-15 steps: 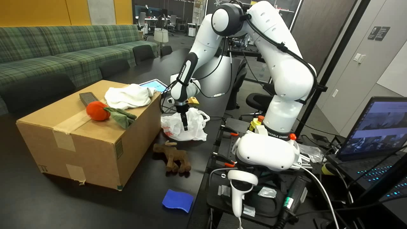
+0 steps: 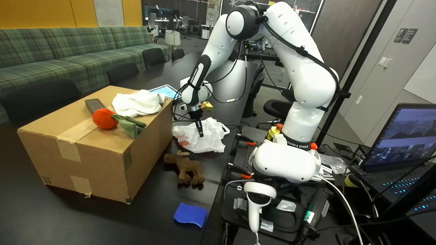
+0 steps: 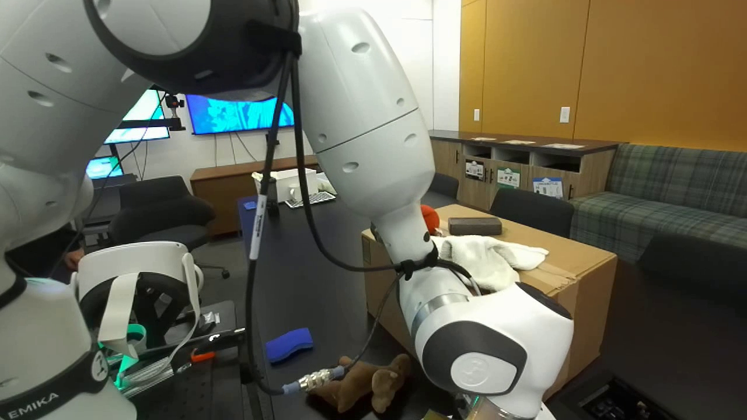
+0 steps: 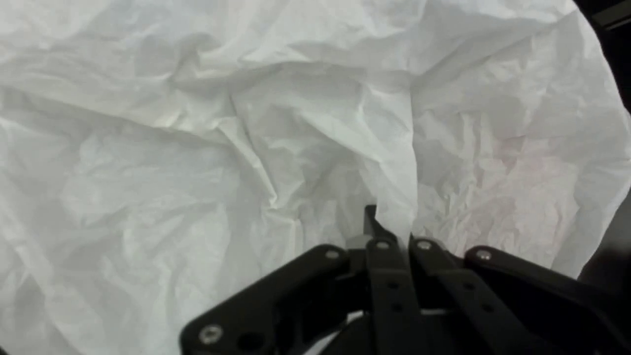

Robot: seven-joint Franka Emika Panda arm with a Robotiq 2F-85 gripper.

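On the dark table beside the cardboard box lies a crumpled white plastic bag [image 2: 211, 141] with red print and a loop handle. My gripper [image 2: 200, 134] points down into it. The wrist view is mostly filled by the white bag [image 4: 148, 183]. There, my gripper is shut, and a narrow fold of the plastic runs down between its fingertips. Exterior view 2 hides the fingers and nearly all of the bag behind the arm.
A brown plush moose [image 2: 186, 167] and a blue cloth-like piece [image 2: 190, 214] lie nearer the camera. The large cardboard box [image 2: 94, 163] carries a white cloth [image 2: 137, 102], a red-orange plush [image 2: 104, 118] and a dark block [image 2: 94, 105]. Clear table lies in front of the box.
My gripper's fingertips have shifted slightly right in exterior view 1. The bag's right side and handle have moved the same way, and its shape has flattened a little.
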